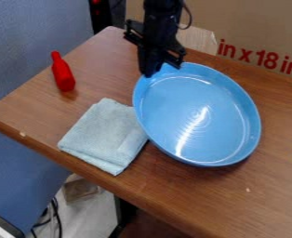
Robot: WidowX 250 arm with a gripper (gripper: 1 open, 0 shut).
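A large light-blue oval tray (198, 121) fills the right middle of the wooden table. My black gripper (150, 63) is over its upper left rim, apparently touching it; whether the fingers are shut on the rim is unclear. A folded pale cloth (104, 138) lies left of the tray's lower part, close beside its edge. A red bottle (63, 72) lies at the upper left of the table.
A cardboard box (248, 46) with red lettering stands behind the table at upper right. Bare wood (242, 200) spans the lower right, with a small blue patch at the right edge. The table's left edge drops to the floor.
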